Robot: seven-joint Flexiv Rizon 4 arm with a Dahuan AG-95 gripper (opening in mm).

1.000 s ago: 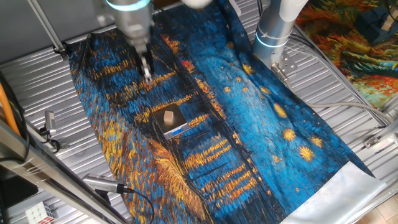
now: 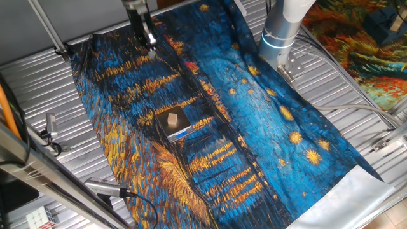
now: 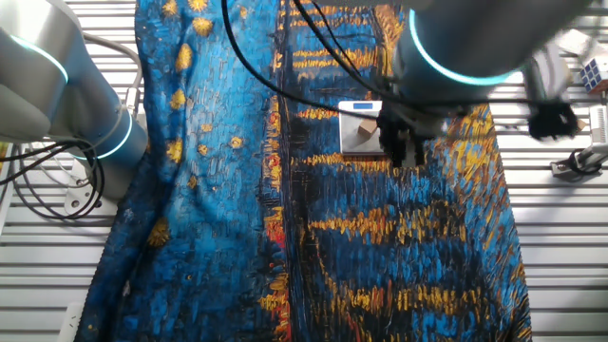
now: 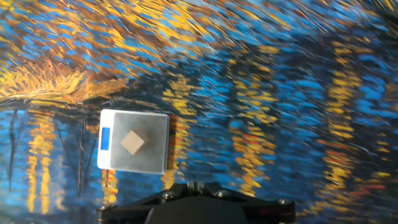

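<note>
A small tan block (image 4: 132, 142) rests on the dark plate of a kitchen scale (image 4: 160, 163), which has a white edge and a blue display at its left in the wrist view. From exterior view 1, the block (image 2: 172, 119) and scale (image 2: 181, 134) lie near the middle of the cloth. My gripper (image 2: 151, 55) hangs above the cloth, well apart from the block, toward the top of that view. In the wrist view the fingertips of the gripper meet at the bottom edge: it looks shut, with nothing visible between them.
A painted-pattern cloth (image 2: 254, 114) covers most of the slatted table, with folds along one side. The base of my own arm (image 2: 280, 38) stands at its edge. A camera on a stand (image 2: 107, 188) and a puzzle cube (image 2: 42, 217) sit outside the cloth. Around the scale the cloth is clear.
My gripper has moved up and back, away from the scale, toward the top of exterior view 1. The block and scale have stayed in place.
</note>
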